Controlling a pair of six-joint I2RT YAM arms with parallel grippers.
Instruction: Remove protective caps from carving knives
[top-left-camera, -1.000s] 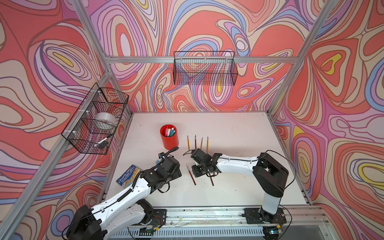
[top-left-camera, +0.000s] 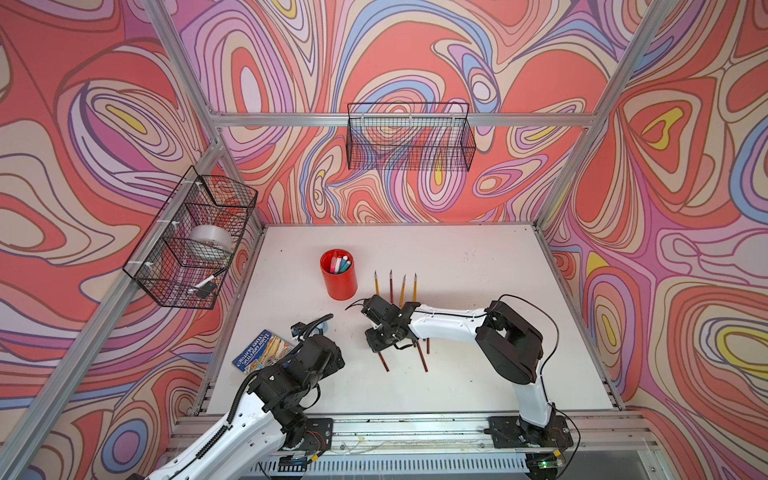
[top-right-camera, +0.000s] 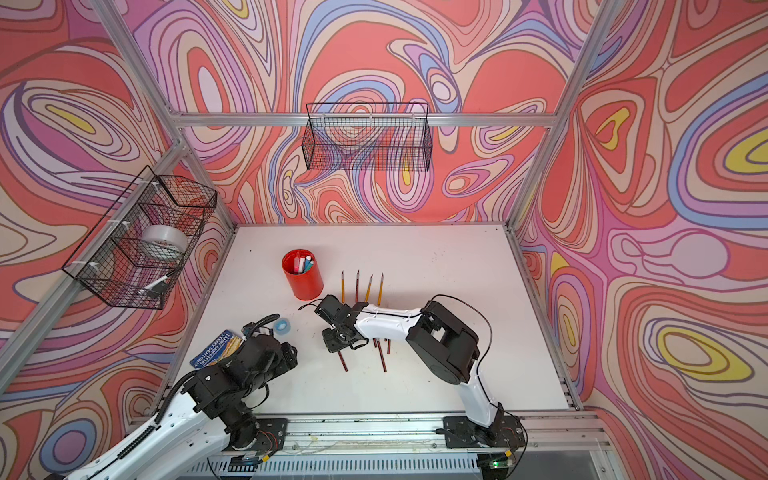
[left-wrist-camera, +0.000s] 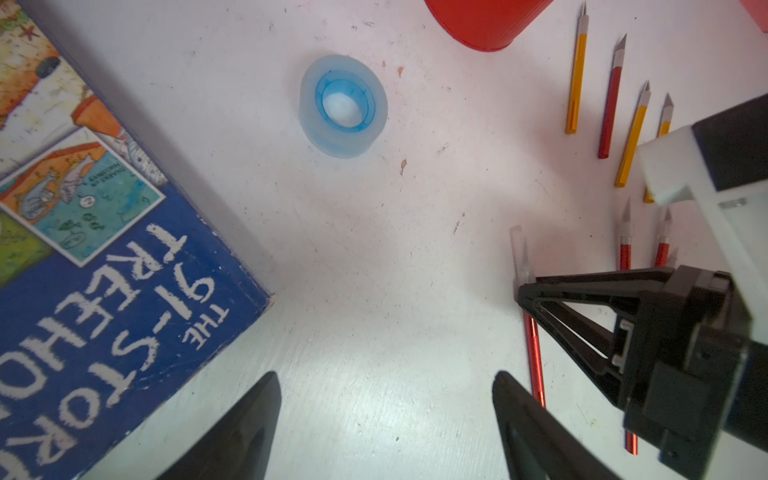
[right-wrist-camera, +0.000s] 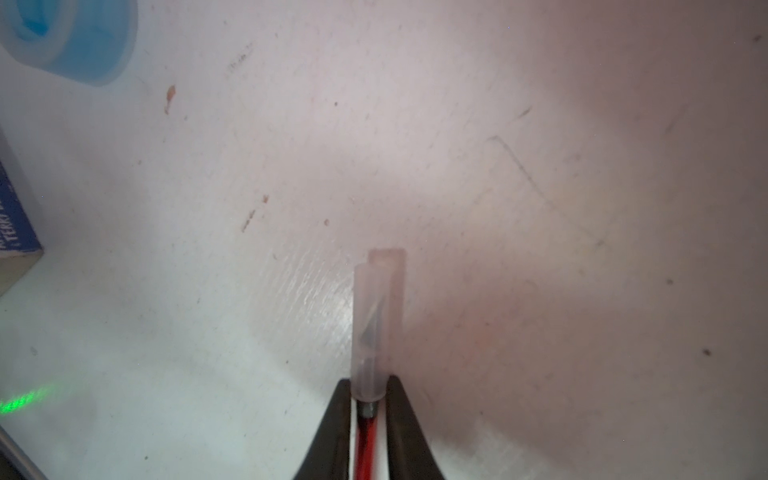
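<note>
A red carving knife (left-wrist-camera: 535, 352) with a clear cap (right-wrist-camera: 369, 328) over its blade lies on the table, blade end pointing away. My right gripper has a fingertip on either side of the cap's lower end, almost against it; whether they grip it cannot be told. In the left wrist view, my left gripper stands open left of this knife, only tabletop between its fingers. Beyond lie several yellow knives (left-wrist-camera: 577, 76) and red knives (left-wrist-camera: 612, 104), whose blades look bare. The right arm hides parts of them.
A blue tape roll (left-wrist-camera: 344, 104) and a book (left-wrist-camera: 120, 280) lie on the left. Behind stands a red cup (top-left-camera: 340, 280) holding markers. Wire baskets (top-left-camera: 410, 144) hang on the frame. The right side of the table (top-left-camera: 528, 320) is mostly clear.
My right gripper has moved left from beside the red capped knife to over it, its fingers coming around the cap. My left gripper has drawn back to the left.
</note>
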